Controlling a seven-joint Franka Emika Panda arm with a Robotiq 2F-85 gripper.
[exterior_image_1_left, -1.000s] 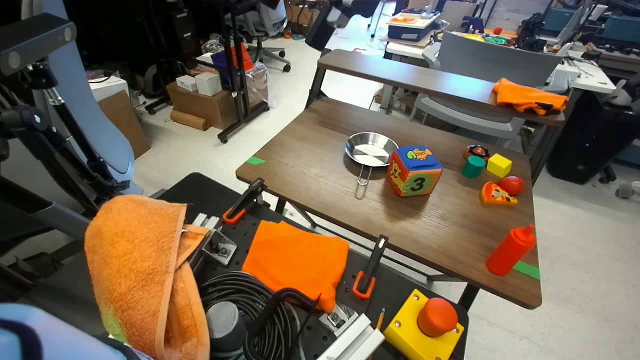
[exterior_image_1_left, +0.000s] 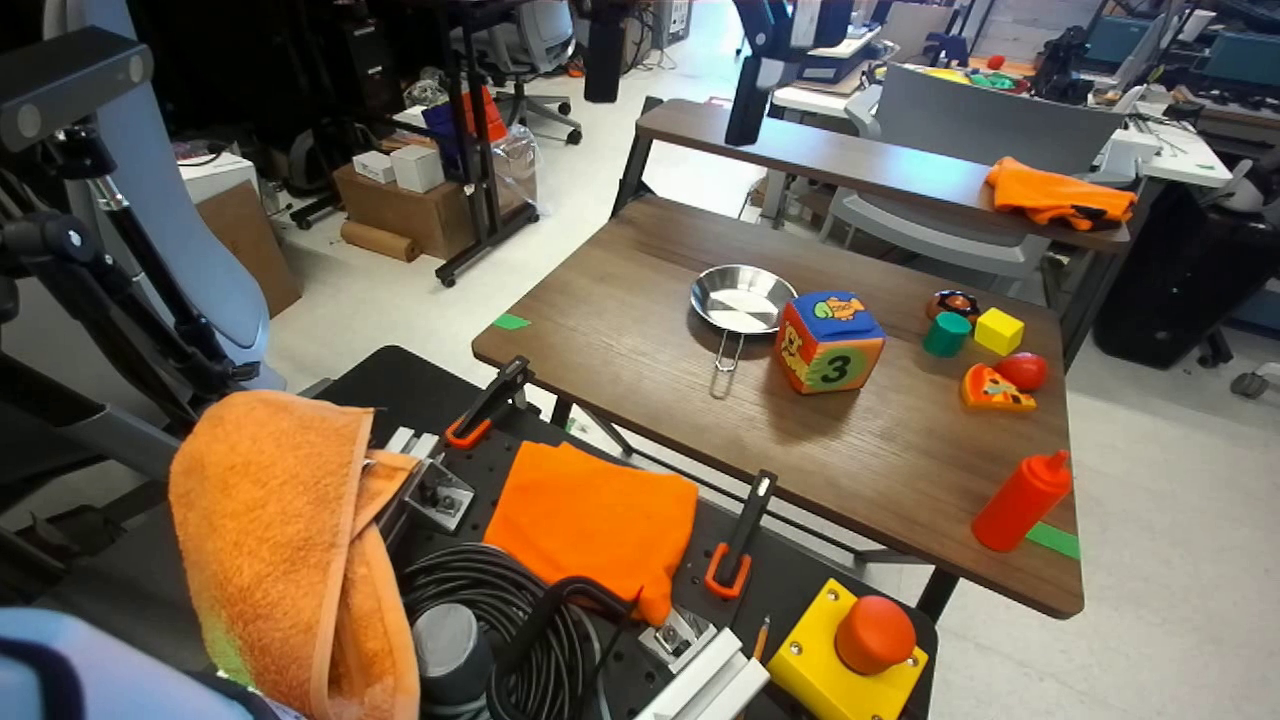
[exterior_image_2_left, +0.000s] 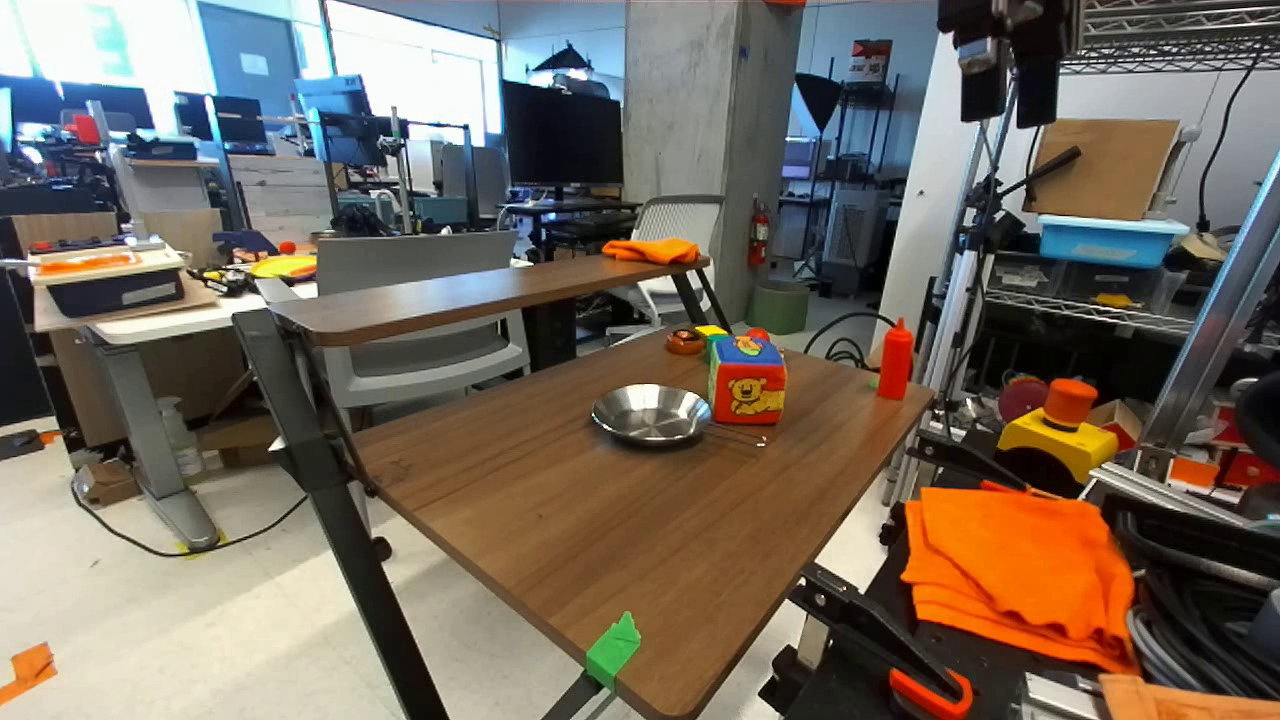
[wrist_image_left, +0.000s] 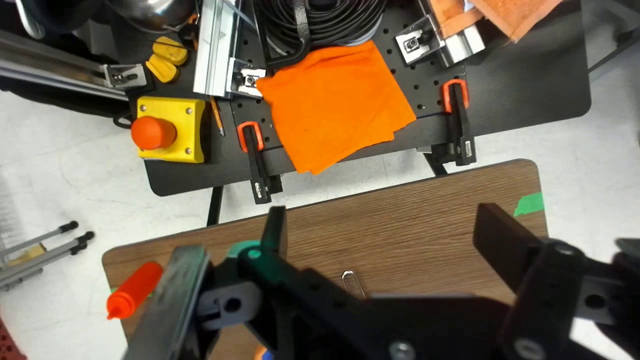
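Observation:
High over the wooden table (exterior_image_1_left: 624, 312), my gripper (exterior_image_1_left: 672, 118) hangs open, its two fingers wide apart with nothing between them. It also shows at the top of exterior view 2 (exterior_image_2_left: 1011, 118). On the table a steel pan (exterior_image_1_left: 741, 298) has its wire handle pointing to the near edge. Close beside the pan sits a soft picture cube (exterior_image_1_left: 830, 344). A green cylinder (exterior_image_1_left: 947, 335), yellow block (exterior_image_1_left: 998, 331), red ball (exterior_image_1_left: 1023, 371) and pizza slice toy (exterior_image_1_left: 997, 389) cluster at the right. In the wrist view, my gripper hides most of the pan; its handle (wrist_image_left: 352, 283) shows.
A red squeeze bottle (exterior_image_1_left: 1021, 500) stands near the table's right corner. An orange cloth (exterior_image_1_left: 1056, 193) lies on the raised back shelf (exterior_image_1_left: 828, 156). The black bench in front carries clamps, another orange cloth (exterior_image_1_left: 594, 516) and a yellow box with a red button (exterior_image_1_left: 849, 654). The table's left half is mostly bare.
My gripper has come lower into exterior view 1 and turned, so both fingers now show pointing down. The objects on the table have not moved.

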